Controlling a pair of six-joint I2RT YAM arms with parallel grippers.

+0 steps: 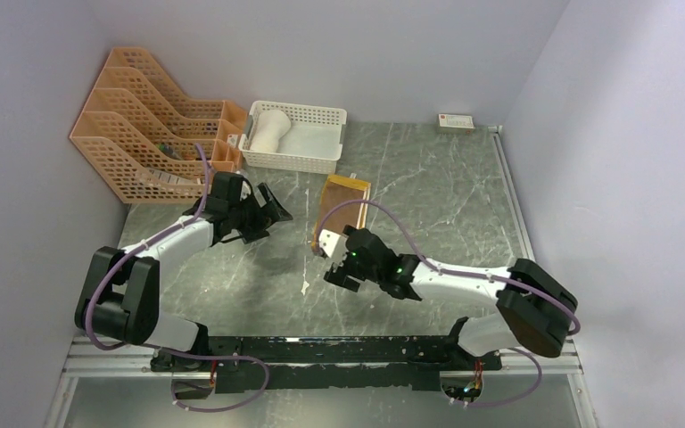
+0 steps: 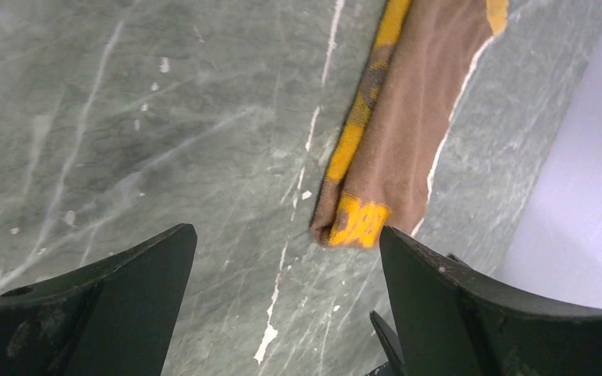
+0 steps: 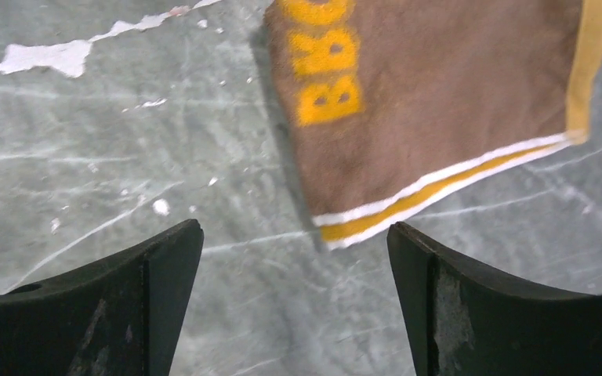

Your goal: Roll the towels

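A brown towel (image 1: pixel 344 195) with yellow and white trim lies folded lengthwise on the grey marbled table, its near end hidden by my right arm in the top view. In the left wrist view one long side of the towel (image 2: pixel 407 133) looks folded over, with yellow lettering along it. My left gripper (image 1: pixel 278 212) stands open to the left of the towel, nothing between its fingers. My right gripper (image 1: pixel 332 263) is at the towel's near end. Its fingers (image 3: pixel 137 290) are apart, and the towel (image 3: pixel 423 102) lies beyond them with its striped edge showing.
Behind the towel stands a white basket (image 1: pixel 314 143) with a rolled white towel (image 1: pixel 270 130) inside. An orange tiered rack (image 1: pixel 156 134) fills the back left. A small box (image 1: pixel 456 122) sits at the back right. The table's right side is clear.
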